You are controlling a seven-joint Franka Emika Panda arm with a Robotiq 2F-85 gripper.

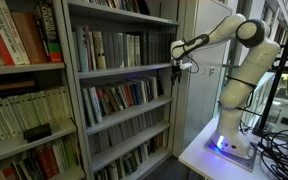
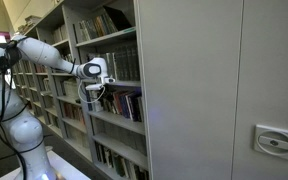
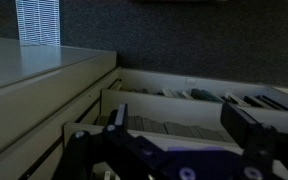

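My gripper stands open in the wrist view, its two dark fingers (image 3: 118, 118) wide apart with no object visible between them. In exterior view 1 the gripper (image 1: 176, 76) hangs at the end of the outstretched white arm (image 1: 246, 75), by the right end of a tall grey bookcase (image 1: 81, 110). It is small and dark there. From exterior view 2, the white wrist (image 2: 99, 68) shows in front of the shelves, close to a row of books (image 2: 124, 66). Whether it touches anything cannot be told.
Books fill several shelves, among them a leaning row (image 1: 124, 97) on a middle shelf. The arm's base stands on a white table (image 1: 209, 160). Loose black cables (image 1: 282, 150) lie to its right. A large pale panel (image 2: 199, 90) covers the right of exterior view 2.
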